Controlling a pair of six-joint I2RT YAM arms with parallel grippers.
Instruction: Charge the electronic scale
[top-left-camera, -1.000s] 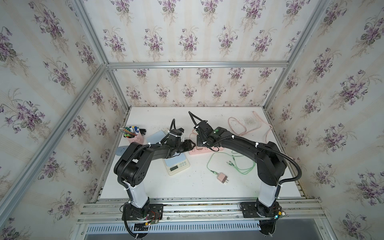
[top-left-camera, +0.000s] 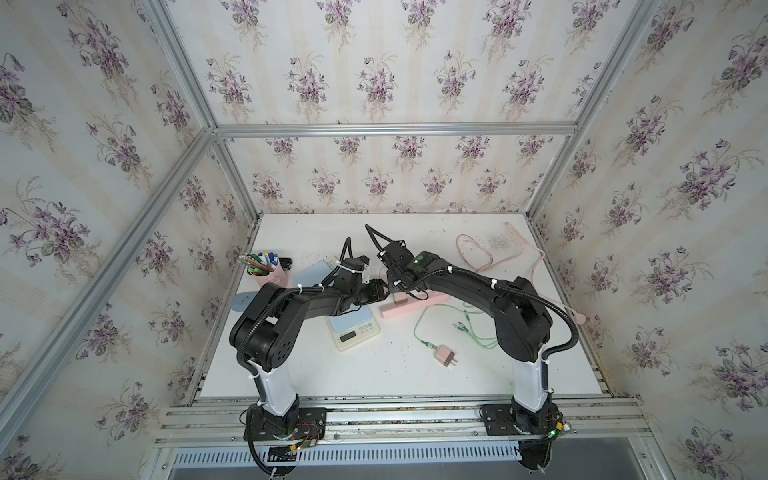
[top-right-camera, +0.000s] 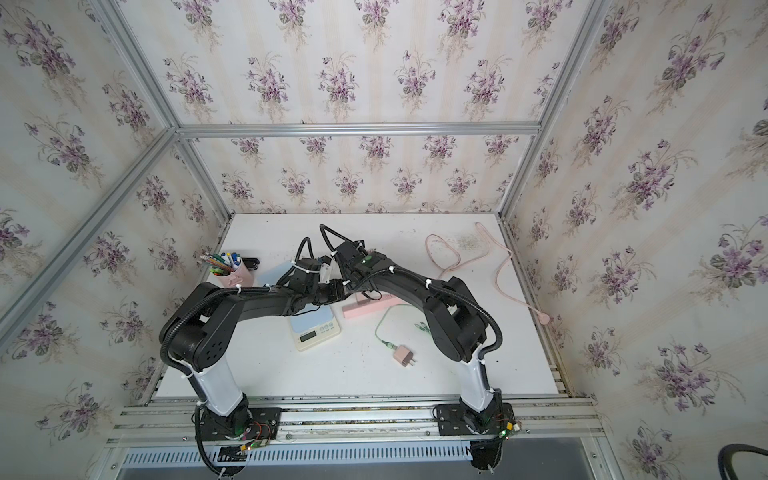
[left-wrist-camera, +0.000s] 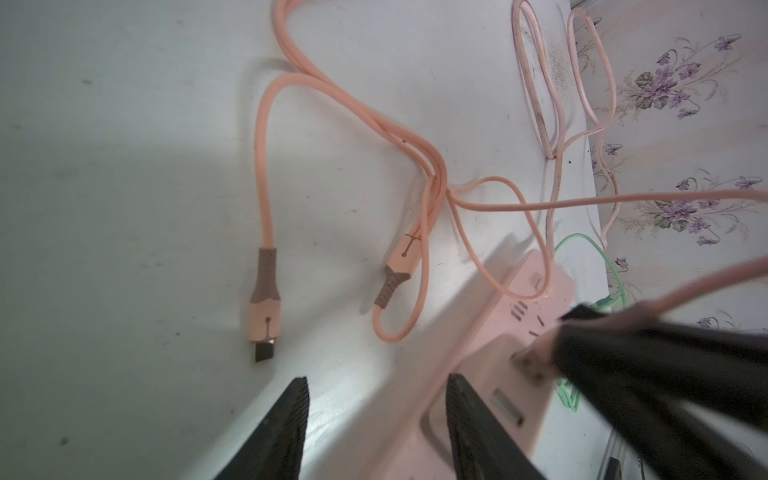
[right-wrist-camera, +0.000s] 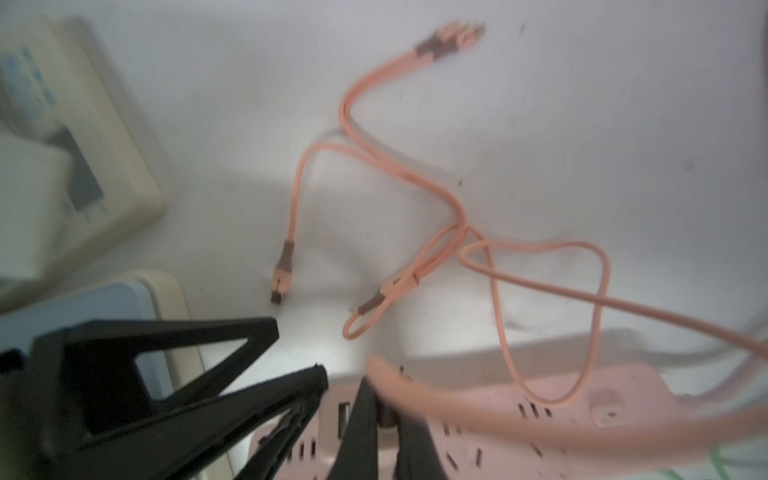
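Observation:
The electronic scale, cream with a blue top, lies under my left arm. Right of it is a pink power strip with a charger block on its outlets. A pink cable runs to the charger, where my right gripper is shut on its end. Whether the plug is fully seated is hidden by the fingers. My left gripper stands open beside the strip, with nothing held. A loose USB-C plug of a pink cable lies on the table in front of its fingers.
A green cable and a pink plug adapter lie right of the scale. A pen holder stands at the left. The strip's pink cord loops at the back right. The front table is clear.
My right arm has moved left, toward the left gripper. The power strip has turned, its left end now nearer the front. My left arm has stayed almost still.

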